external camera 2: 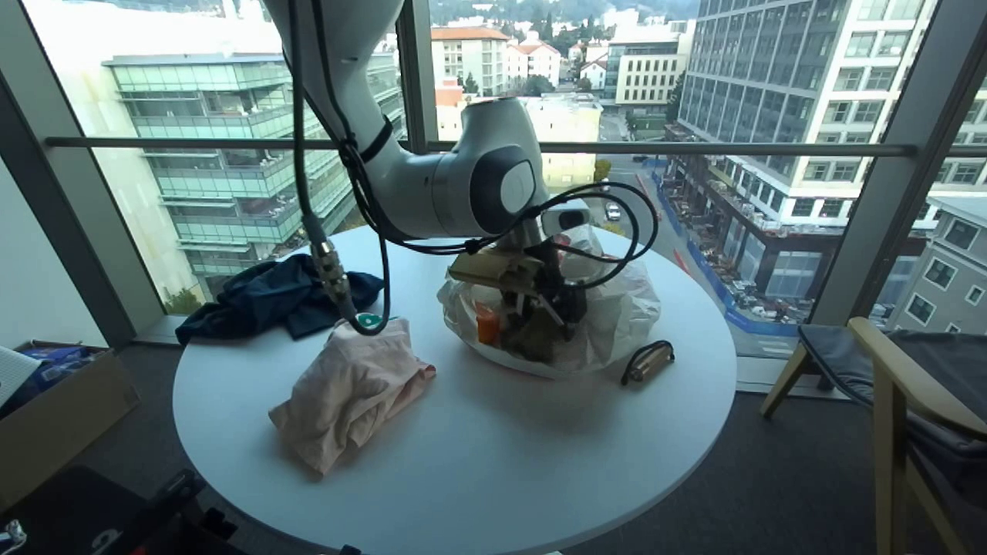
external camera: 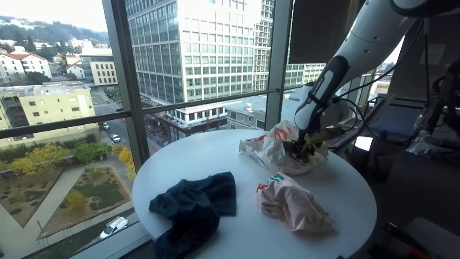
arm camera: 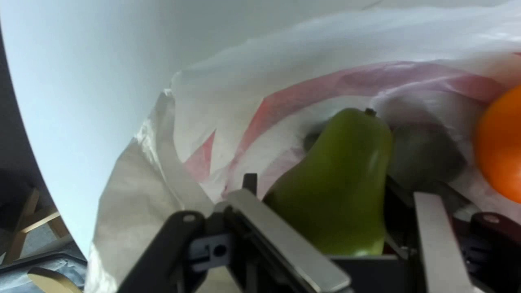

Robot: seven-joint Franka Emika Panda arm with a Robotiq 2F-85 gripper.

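A white plastic bag with red print [external camera: 267, 146] lies open on the round table, with its mouth facing up. In the wrist view a green pear [arm camera: 349, 171] sits between the two fingers, and my gripper is shut on it. The gripper is at the bag's mouth, seen from the side in the second exterior view, where the bag [external camera 2: 624, 324] surrounds it and partly hides the fingertips. An orange fruit [arm camera: 503, 144] rests inside the bag to the right of the pear. A dull, greyish item [arm camera: 425, 154] lies just behind the pear; what it is I cannot tell.
A pink cloth [external camera: 295, 205] and a dark blue cloth [external camera: 194, 200] lie on the white table [external camera: 245, 233]. Beside the bag is a small brown item with a black strap [external camera 2: 649, 361]. The table's front [external camera 2: 518, 462] is bare. Loose cables [external camera 2: 638, 222] hang around the arm.
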